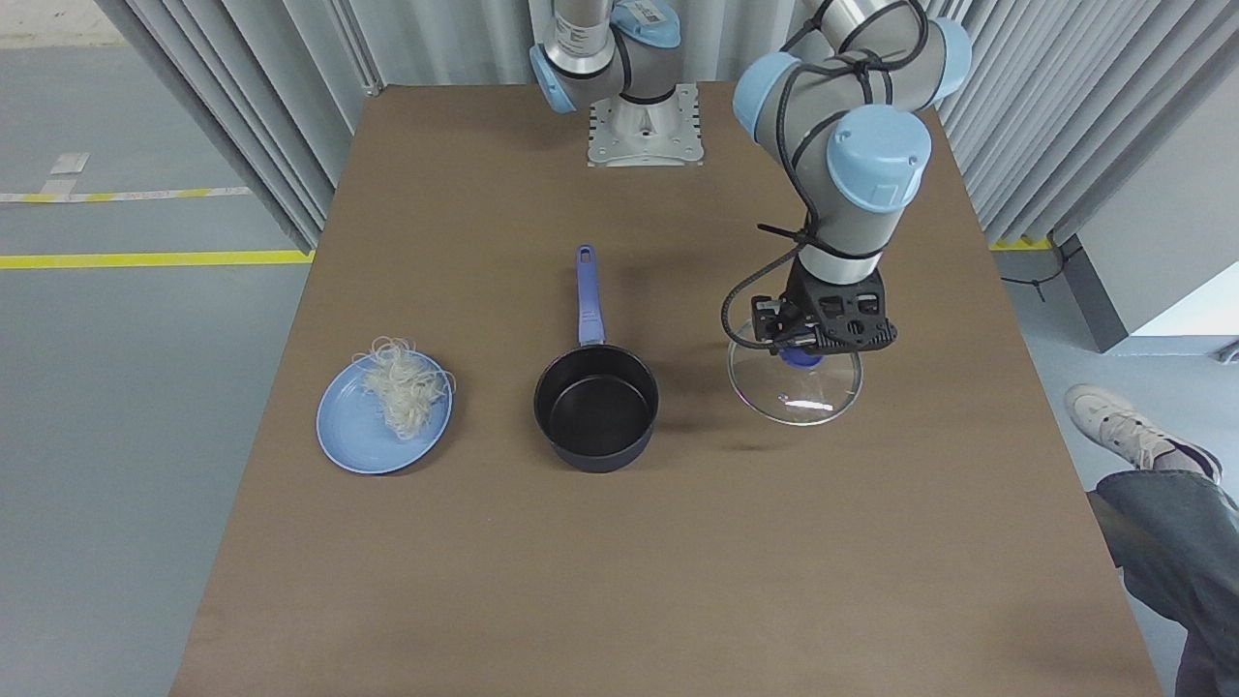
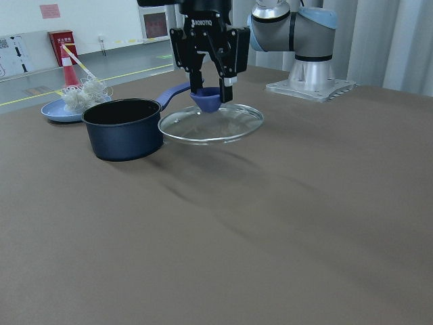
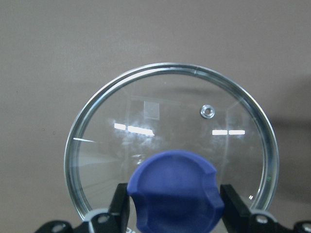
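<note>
My gripper (image 2: 211,84) is shut on the blue knob (image 3: 176,189) of a glass lid (image 1: 796,403), which it holds above the tabletop to the right of the pot in the front view. The dark saucepan (image 1: 594,412) stands uncovered mid-table, its blue handle (image 1: 589,296) pointing toward the back. Left of it, a blue plate (image 1: 348,424) carries a tangle of white noodle-like strands (image 1: 404,395).
The brown table (image 1: 650,569) is clear across its front and right parts. The arm's base (image 1: 645,139) is at the back edge. A person's leg (image 1: 1185,546) is beside the table's right edge.
</note>
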